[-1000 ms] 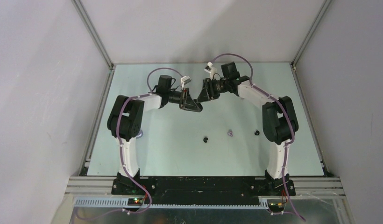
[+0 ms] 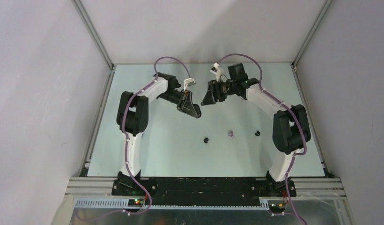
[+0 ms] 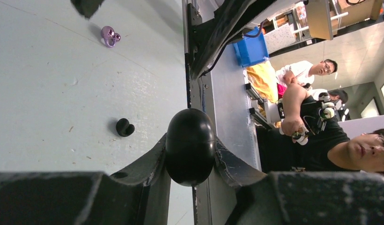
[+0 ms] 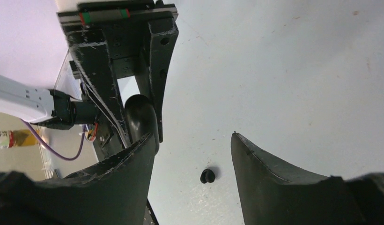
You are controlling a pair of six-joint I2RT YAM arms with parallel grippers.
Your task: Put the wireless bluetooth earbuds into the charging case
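Observation:
A glossy black charging case [image 3: 190,145] is clamped between the fingers of my left gripper, above the table. Its rounded shell looks closed in the left wrist view; the right wrist view shows the case [image 4: 141,117] held edge-on. My right gripper is parted, with a black earbud on the table visible between its fingers, a short way right of the case in the top view. One black earbud [image 2: 206,140] lies on the table in front of the left gripper, and another black earbud [image 2: 257,133] lies farther right.
A purple earbud-like piece [image 2: 231,133] lies on the table between the two black earbuds. The front of the table is otherwise clear. A dark rail [image 2: 204,184] runs along the near edge. People sit beyond it in the left wrist view.
The right gripper was against the case a second ago and now stands apart from it to the right. The left gripper has shifted slightly left and nearer the front, still carrying the case.

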